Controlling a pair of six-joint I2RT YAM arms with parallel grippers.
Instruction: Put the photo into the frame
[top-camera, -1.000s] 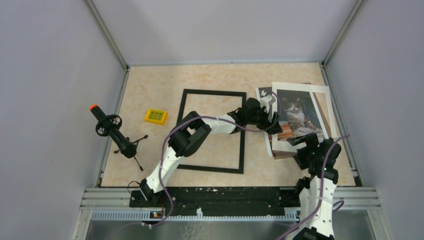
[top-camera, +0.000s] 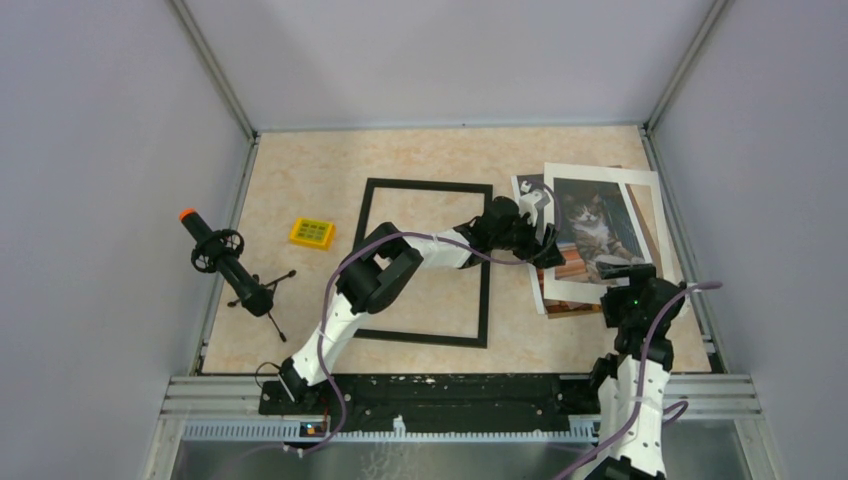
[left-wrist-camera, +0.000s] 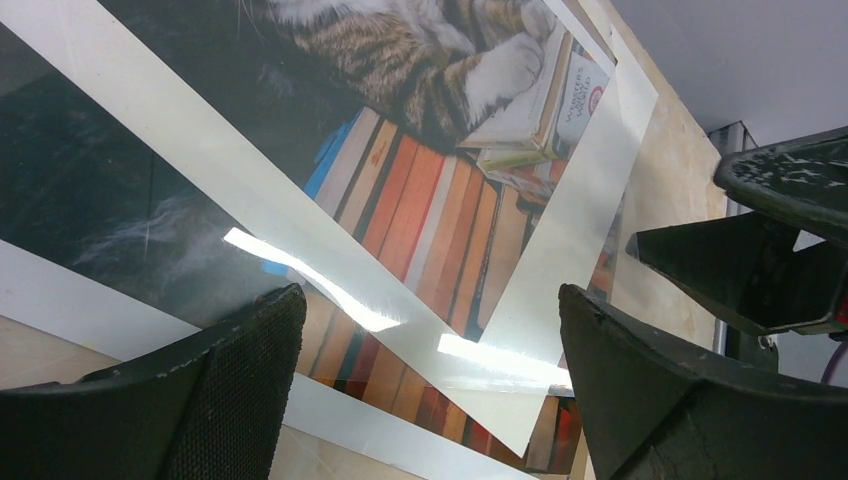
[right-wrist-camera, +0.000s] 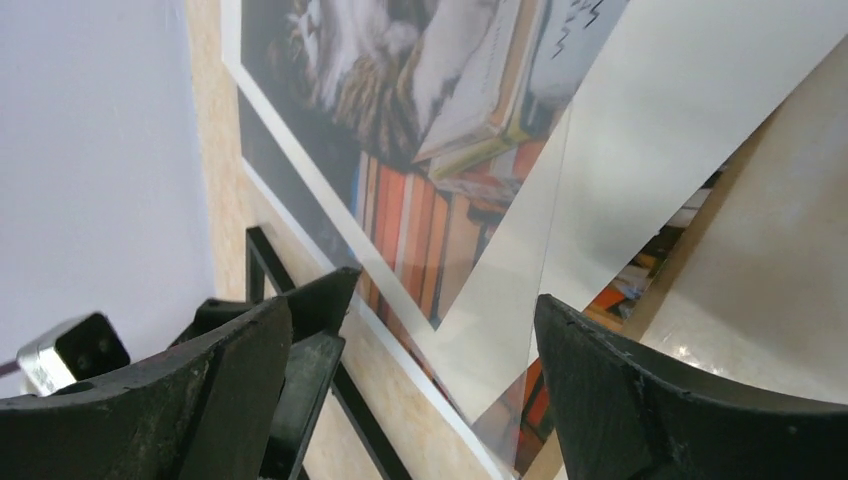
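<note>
A stack of glossy photos (top-camera: 590, 220) lies at the right of the table, a cat print on top with white borders. My left gripper (top-camera: 548, 245) hangs open over the stack's left side; in the left wrist view its two fingers frame prints of orange book spines. My right gripper (top-camera: 620, 285) is at the stack's near right corner, its fingers apart above the print edges, nothing visibly held. The black frame (top-camera: 424, 342) lies empty in the middle, partly covered by my left arm.
A yellow object (top-camera: 312, 232) lies at the left, beside a black stand with an orange tip (top-camera: 225, 250). Walls enclose the table at back and sides. The back middle is clear.
My right gripper has shifted slightly right and turned at the stack's near corner. My left arm and the photos show no visible movement.
</note>
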